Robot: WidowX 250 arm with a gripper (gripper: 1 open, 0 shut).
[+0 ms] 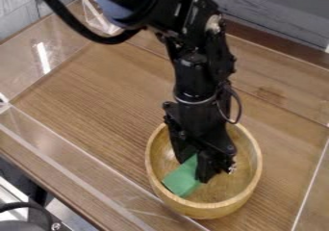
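A black gripper point(201, 158) reaches down into a round tan bowl point(234, 193) in the lower middle of the camera view. A green block point(182, 179) lies inside the bowl, at its left side, directly under the fingertips. The gripper looks shut on the block's upper end, though the dark fingers hide the exact contact.
The wooden table point(90, 90) is clear to the left and behind the bowl, with bare wood to the right too. A grey wall runs along the back. Clear edging and a dark gap with cables lie at the lower left.
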